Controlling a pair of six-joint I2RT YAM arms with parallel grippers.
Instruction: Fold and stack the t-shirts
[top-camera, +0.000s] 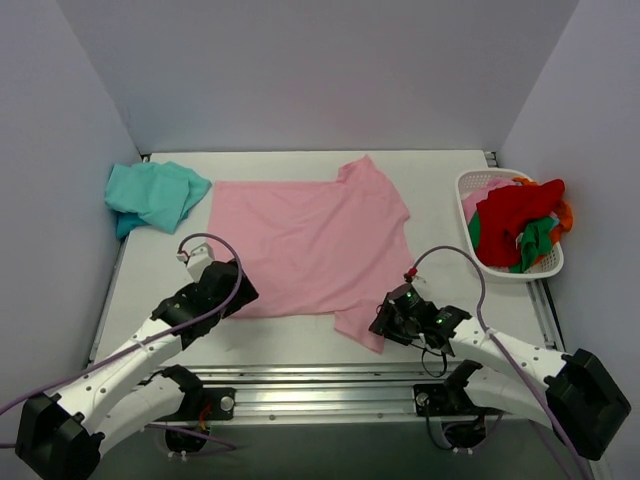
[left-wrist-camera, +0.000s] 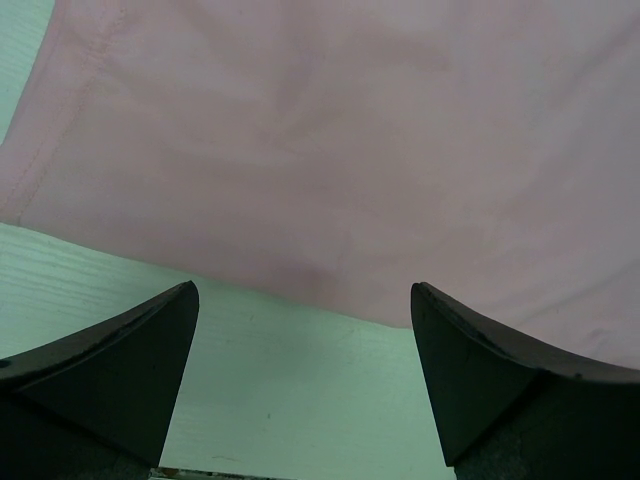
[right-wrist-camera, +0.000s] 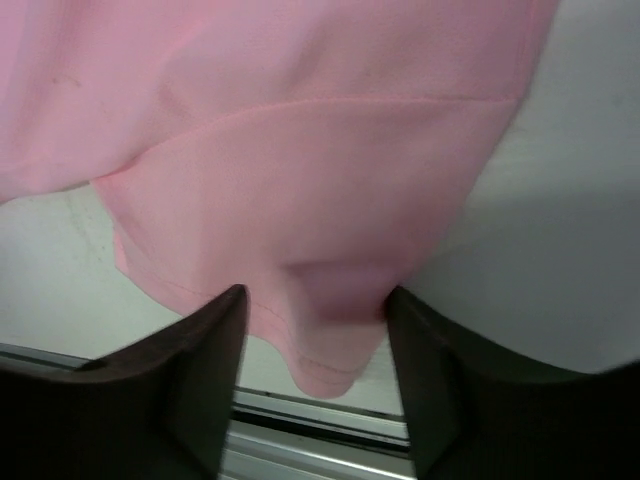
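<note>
A pink t-shirt (top-camera: 300, 240) lies spread flat on the white table (top-camera: 150, 300). My left gripper is open over the shirt's lower left edge, with nothing held. My right gripper is down at the lower right sleeve, its blurred fingers either side of the sleeve tip, which looks slightly bunched by the right finger; the fingers stand apart. A folded teal shirt (top-camera: 155, 190) lies at the back left.
A white basket (top-camera: 470, 268) with red, green, orange and pink clothes stands at the right. Grey walls bound both sides and the back; a metal rail runs along the front edge.
</note>
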